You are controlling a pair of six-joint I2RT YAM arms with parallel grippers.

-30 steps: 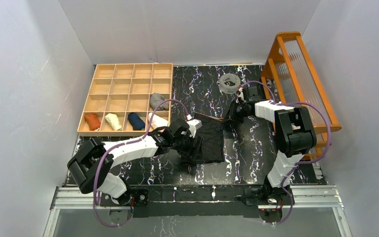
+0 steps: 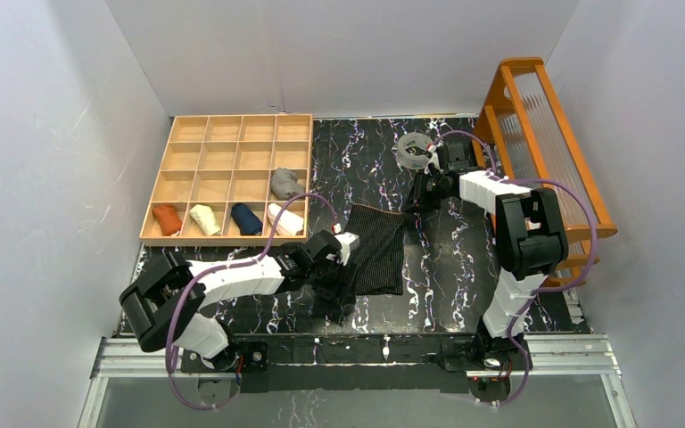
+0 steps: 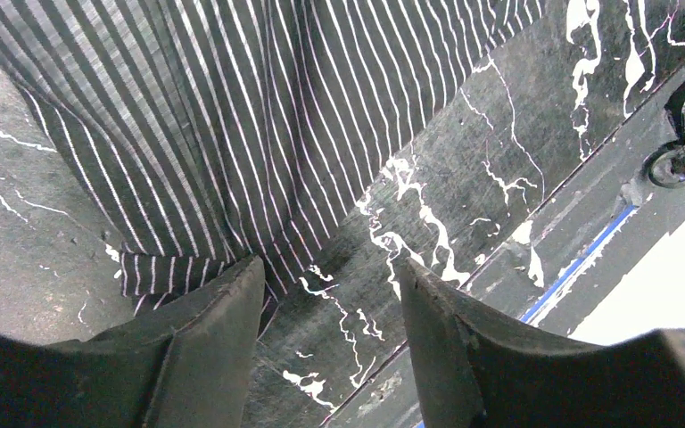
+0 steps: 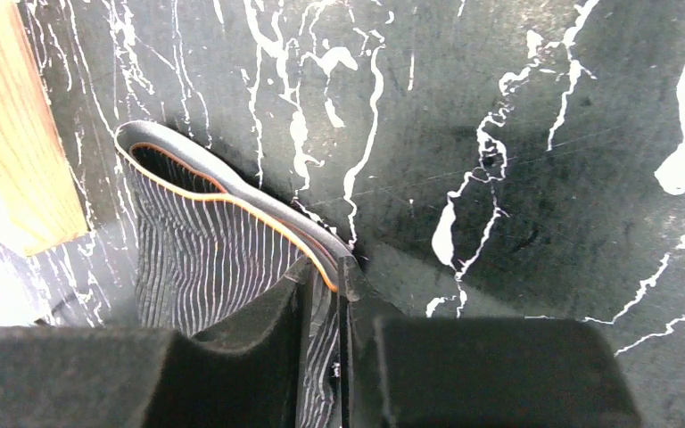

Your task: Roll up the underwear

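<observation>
The black underwear with thin white stripes (image 2: 376, 254) lies on the dark marbled table between my arms. Its orange-edged waistband (image 4: 223, 198) stands slightly raised in the right wrist view. My right gripper has its fingers close together with a corner of that waistband loose between them. At the garment's near left end, my left gripper is open, its fingers well apart. In the left wrist view a folded lower corner of the underwear (image 3: 174, 272) reaches up to the left finger, while mostly bare table shows in the gap.
A wooden compartment box (image 2: 227, 119) at the back left holds several rolled cloths in its front row and a grey one (image 2: 286, 184) behind. A roll of tape (image 2: 415, 150) sits behind the garment. On the right stands a wooden rack (image 2: 548, 143). Table right of the garment is clear.
Over the last second my left gripper has shifted a little to the left, off the garment's lower part. The right gripper has stayed at the waistband corner with only small movement.
</observation>
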